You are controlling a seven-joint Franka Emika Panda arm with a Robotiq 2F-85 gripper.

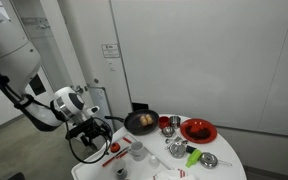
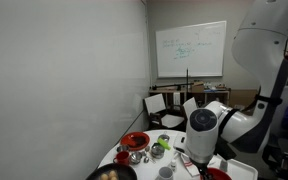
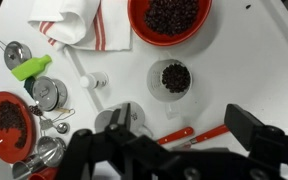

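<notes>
My gripper is open above the white table, its two dark fingers wide apart and nothing held between them. Under it in the wrist view lie red-handled utensils (image 3: 209,134) and a pale mug (image 3: 124,117). A cup with dark beans (image 3: 171,80) stands farther up the view, close to a red bowl of dark beans (image 3: 174,12). In exterior view 1 the arm (image 1: 69,105) reaches in over the left side of the table.
A black pan (image 1: 134,126) with food sits at the back. A red plate of beans (image 3: 6,135), metal pots (image 3: 49,93), a green-handled item (image 3: 31,67), a small white shaker (image 3: 94,80) and a striped towel (image 3: 112,30) take up other spots. Bare table shows right of the bean cup.
</notes>
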